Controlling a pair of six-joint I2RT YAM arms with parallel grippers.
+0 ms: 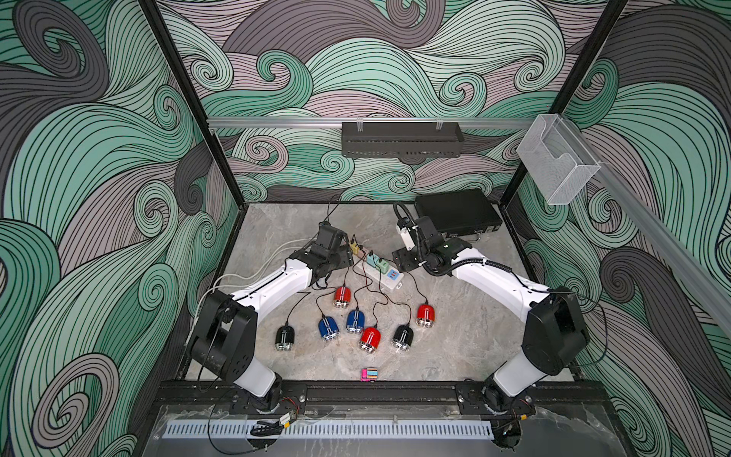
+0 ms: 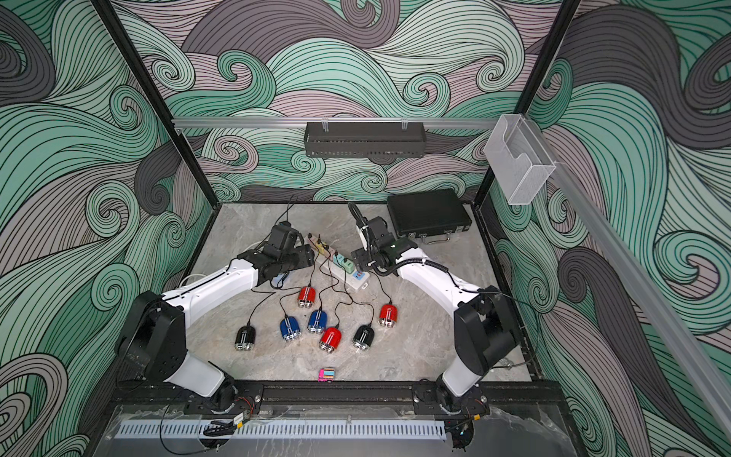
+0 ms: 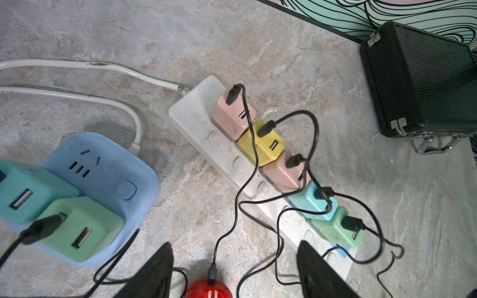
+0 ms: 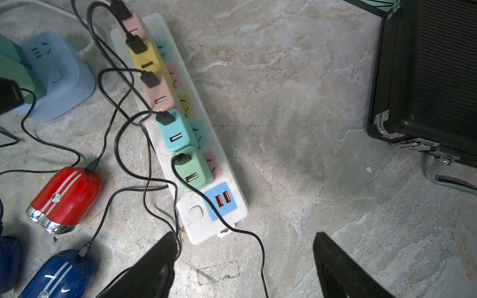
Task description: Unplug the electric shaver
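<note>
Several electric shavers lie on the table, among them a red one point(image 1: 425, 315), a blue one point(image 1: 328, 328) and a black one point(image 1: 284, 337). Thin black cables run from them to coloured adapters. A white power strip point(image 4: 230, 164) carries a row of these, including a green adapter point(image 4: 192, 168) and a yellow adapter point(image 3: 261, 143). My left gripper hovers over the strip's left side, its fingers apart and empty. From the right end of the strip, my right gripper is a little way off, likewise open with nothing between its fingers.
A blue socket block point(image 3: 139, 171) with two adapters sits left of the strip. At the back right lies a black case point(image 1: 458, 211). A small pink toy point(image 1: 369, 374) is near the front edge. Tangled cables cross the middle; the right side is otherwise bare.
</note>
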